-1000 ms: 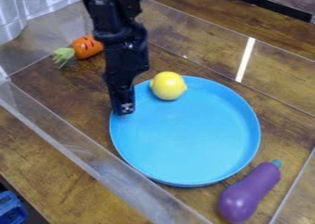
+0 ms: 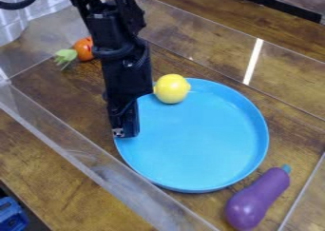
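Note:
My black gripper (image 2: 124, 130) is low at the left rim of the blue plate (image 2: 191, 144), shut, with nothing clearly visible between its fingers; its tips are partly hard to make out. A yellow round object (image 2: 172, 88) sits on the plate's back edge, just right of the gripper. A purple eggplant (image 2: 258, 197) lies off the plate at the lower right. An orange carrot with a green top (image 2: 86, 48) lies at the back left, partly behind the arm.
A clear plastic wall runs along the left and lower left. A blue object (image 2: 8, 214) is at the bottom left corner. The wooden table (image 2: 229, 35) is bare at the back right.
The gripper has moved down and slightly left along the plate's left rim. The objects on the table look unmoved.

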